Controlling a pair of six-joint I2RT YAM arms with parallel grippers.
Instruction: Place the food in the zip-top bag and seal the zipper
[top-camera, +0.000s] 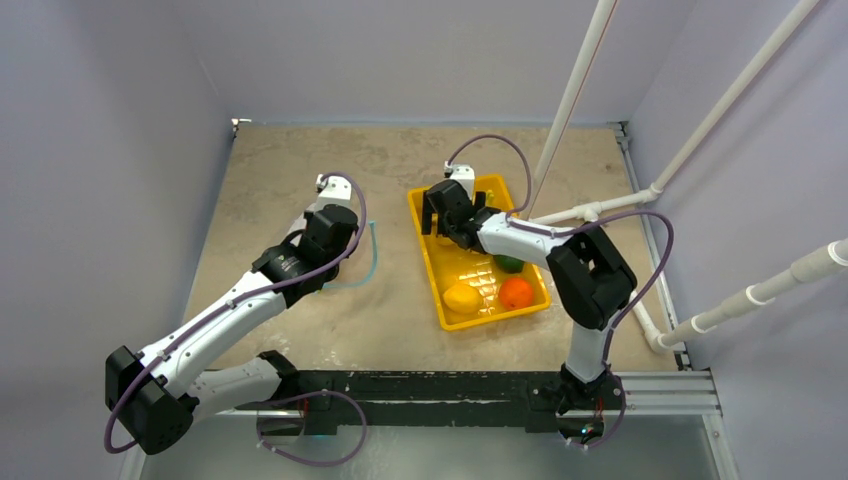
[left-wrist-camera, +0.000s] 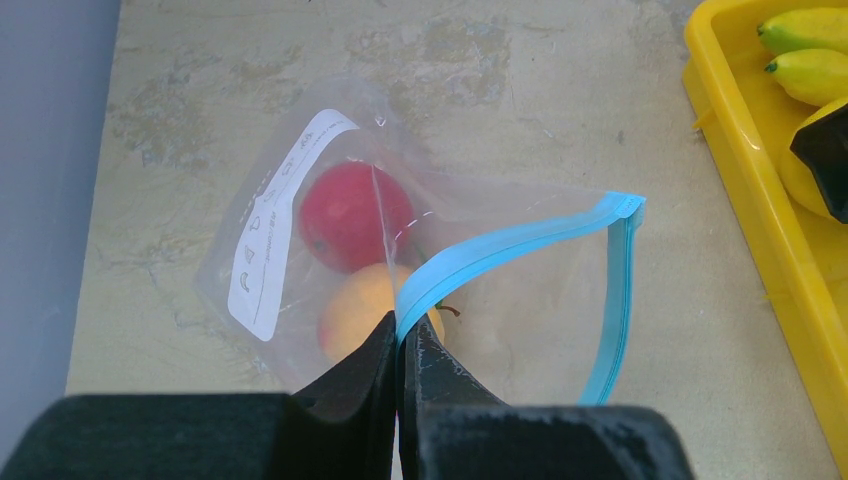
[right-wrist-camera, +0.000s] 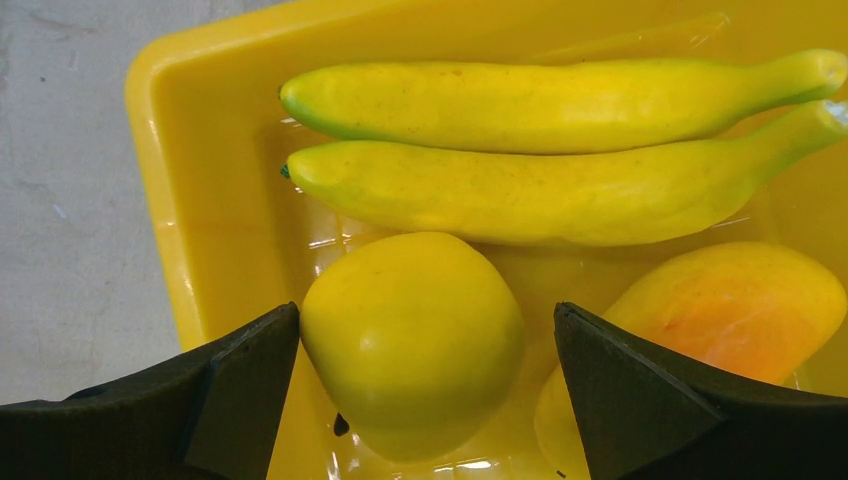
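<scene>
A clear zip top bag (left-wrist-camera: 520, 240) with a blue zipper edge lies on the table, its mouth spread wide toward the tray. Inside rest a red fruit (left-wrist-camera: 352, 215) and an orange-yellow fruit (left-wrist-camera: 352, 308). My left gripper is shut on the near part of the blue zipper edge. Over the yellow tray, my right gripper stands open around a yellow apple-like fruit (right-wrist-camera: 415, 345). One finger appears at the fruit's left side; a gap shows on the right. Two bananas (right-wrist-camera: 560, 150) and a mango (right-wrist-camera: 740, 310) lie close by.
The yellow tray (top-camera: 437, 290) also holds a lemon (top-camera: 462, 297), an orange (top-camera: 516, 293) and a green item (top-camera: 508, 264). Bare table (top-camera: 385, 320) separates bag and tray. White pipes (top-camera: 600, 208) stand along the right side.
</scene>
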